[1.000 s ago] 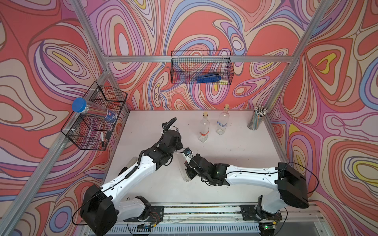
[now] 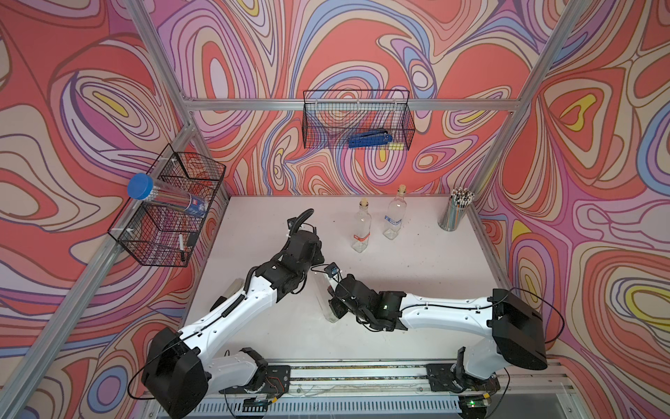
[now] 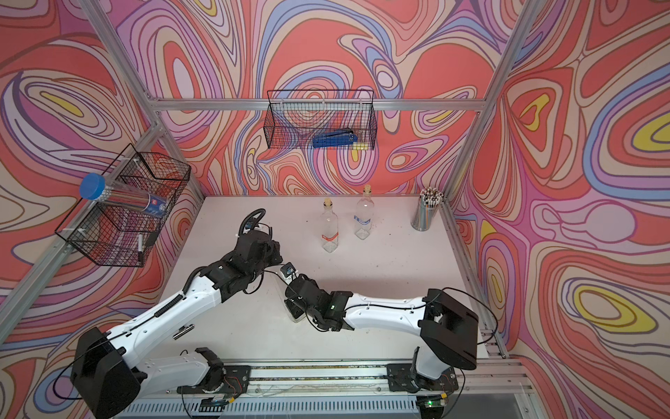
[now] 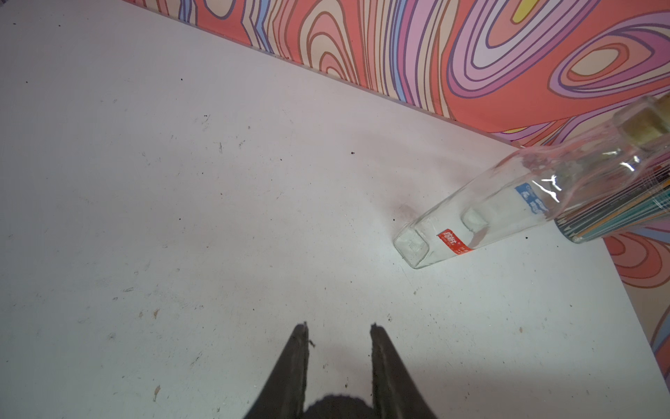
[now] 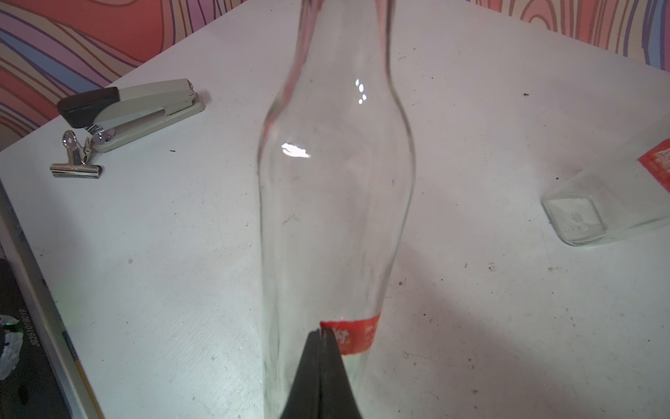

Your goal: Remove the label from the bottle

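Observation:
A clear glass bottle point(image 5: 335, 195) stands nearly upright in the right wrist view, its neck running out of the top of the frame. Low on it is a small red label point(image 5: 356, 335). My right gripper is shut, its tips at the label's left edge; whether a label corner is pinched between them is unclear. In the top left view the bottle point(image 2: 323, 300) slants down from my left gripper, which is shut on its upper end. That grip is hidden from above. Two dark fingers of my left gripper stand apart in the left wrist view.
Two corked bottles, one with a red label point(image 2: 360, 229) and one with a blue label point(image 2: 395, 215), stand at the back. A cup of sticks point(image 2: 453, 211) is at back right. A stapler point(image 5: 139, 111) and a clip point(image 5: 76, 167) lie on the left.

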